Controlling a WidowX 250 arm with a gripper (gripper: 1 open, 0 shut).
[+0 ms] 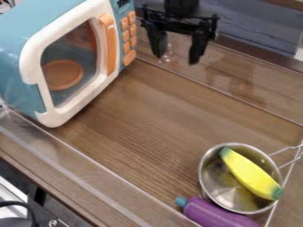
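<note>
My black gripper (176, 44) is at the top centre, open, with nothing seen between its fingers, just right of a blue and white toy microwave (28, 52) whose window shows an orange plate (63, 75). At the lower right a steel pot (222, 197) holds a yellow banana (249, 171). A purple toy eggplant (217, 215) lies below the pot, partly cut off by the frame's bottom edge.
The wooden worktop (140, 133) is clear in the middle. A grey-blue wall (263, 31) runs along the back. A wire rack shows beside the pot, and a dark cable lies at the lower left.
</note>
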